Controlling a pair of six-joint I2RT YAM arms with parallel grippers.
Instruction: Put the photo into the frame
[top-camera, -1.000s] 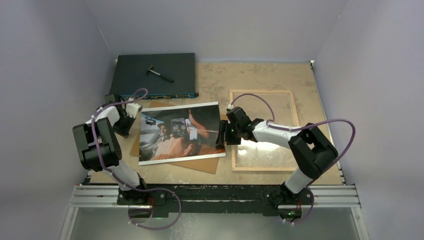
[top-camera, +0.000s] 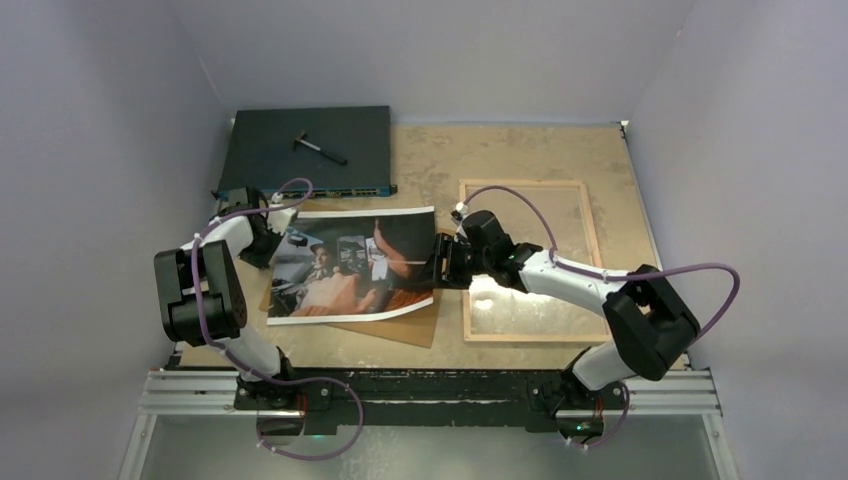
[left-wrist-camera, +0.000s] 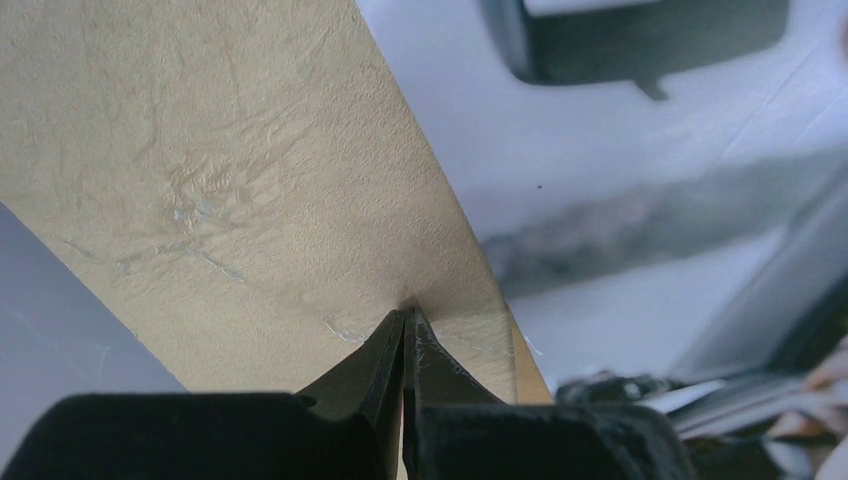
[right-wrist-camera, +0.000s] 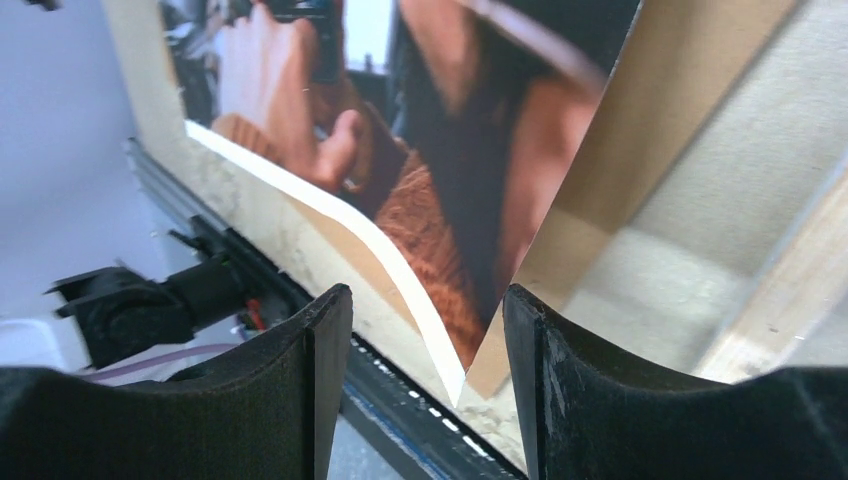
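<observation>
The photo (top-camera: 350, 270), a print with white borders, lies over a brown board (top-camera: 420, 325) on the left half of the table. Its right edge is bowed up near the front corner. My right gripper (top-camera: 441, 262) is at that edge. In the right wrist view its fingers (right-wrist-camera: 540, 350) stand apart, with the corner of the photo (right-wrist-camera: 440, 260) showing between them; no grip on it shows. At the photo's left edge, my left gripper is shut, its tips over bare table beside the print. The wooden frame (top-camera: 592, 235) lies flat to the right, partly under my right arm.
A black box (top-camera: 260, 150) with a hammer (top-camera: 322, 150) on top stands at the back left. Bare table (top-camera: 520, 150) lies behind the frame. Grey walls close in the left, right and back.
The photo has shifted slightly left, and its front right corner has become curved. My right gripper has moved a little left; the left one has moved slightly right, towards the photo.
</observation>
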